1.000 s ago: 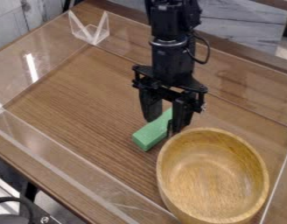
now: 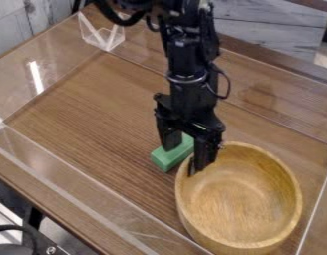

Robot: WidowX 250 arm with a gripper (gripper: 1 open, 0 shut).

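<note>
The black arm reaches down from the top centre, its open gripper (image 2: 185, 146) low over a green block (image 2: 167, 155). The block lies on the wooden table just left of a large yellow oval bowl (image 2: 242, 229). The gripper's dark fingers hang around the block's upper right part and near the bowl's rim; whether they touch either is hard to tell.
A clear plastic object (image 2: 103, 35) stands at the upper left. Black cables lie at the lower left. The wooden table (image 2: 73, 120) is mostly bare on the left and behind the arm at right.
The gripper has moved down and slightly toward the front, over the green block, which now appears partly covered by it, and the bowl has shifted slightly left.
</note>
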